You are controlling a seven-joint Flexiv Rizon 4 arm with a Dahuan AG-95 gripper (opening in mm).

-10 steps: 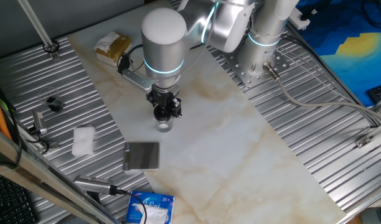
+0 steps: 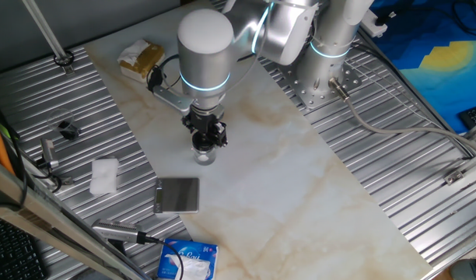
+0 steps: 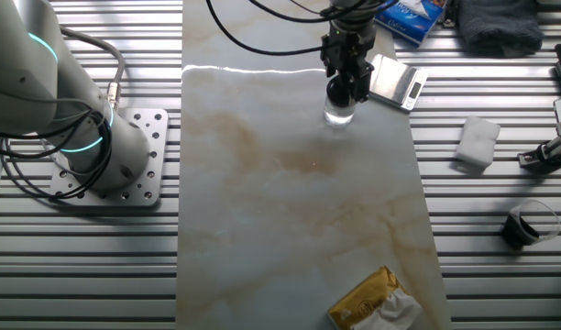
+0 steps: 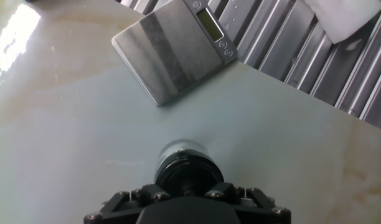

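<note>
A clear jar (image 2: 204,157) with a black lid (image 4: 189,173) stands on the marbled board, close to the flat scale. In exterior view 2 its glass body (image 3: 339,114) shows below the dark lid. My gripper is right at the lid, with a finger (image 4: 160,195) at either side of its near part in the wrist view. The fingertips' contact with the lid is hidden by the dark parts, so whether they grip it does not show. The silver scale (image 4: 173,52) lies apart from the jar, its display at one end.
A gold tissue pack (image 3: 367,298) and a blue tissue pack (image 2: 188,259) lie at opposite ends of the board. Off its edge are a white block (image 3: 478,141) and a clear cup with dark contents (image 3: 530,223). Much of the board (image 2: 300,202) is clear.
My gripper now stands much as it did a second ago. The jar and scale stay in place.
</note>
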